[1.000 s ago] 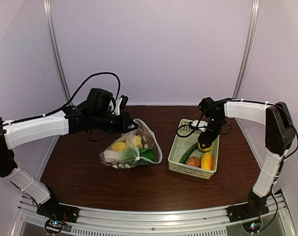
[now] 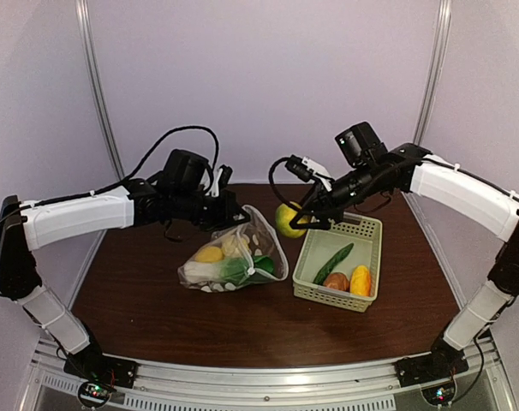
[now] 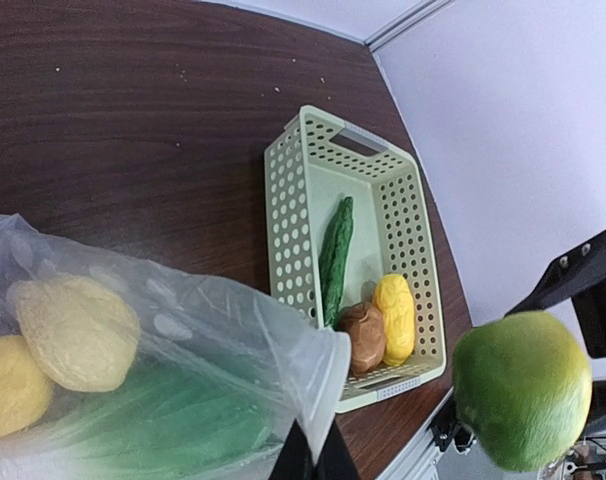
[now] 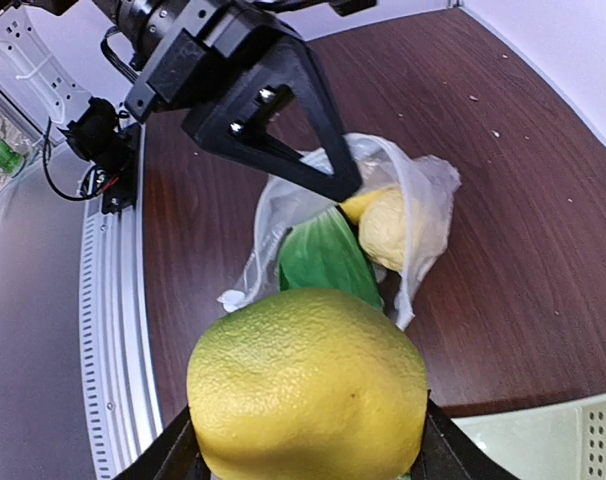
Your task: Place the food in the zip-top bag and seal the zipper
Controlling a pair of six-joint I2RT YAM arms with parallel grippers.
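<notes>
A yellow-green fruit (image 2: 289, 220) is clasped in my right gripper (image 2: 302, 219), raised between the basket and the bag's mouth. In the right wrist view the fruit (image 4: 308, 385) fills the space between the fingertips. My left gripper is shut on the rim of the clear zip top bag (image 3: 198, 330). The bag (image 4: 438, 190) gapes toward the right, with a green vegetable (image 4: 326, 255) and pale yellow round food (image 4: 385, 230) inside. In the basket lie a cucumber (image 2: 334, 264), a brown potato-like item (image 2: 336, 281) and a yellow-orange item (image 2: 360, 280).
The pale perforated basket (image 2: 374, 248) stands right of the bag, with a narrow strip of table (image 2: 285, 321) between and in front of them. Dark tabletop is clear at the front and behind. Both grippers are near each other above the bag's mouth.
My right gripper has risen out of the basket with the fruit and moved left, close to the bag's opening. The left gripper and bag have shifted slightly right.
</notes>
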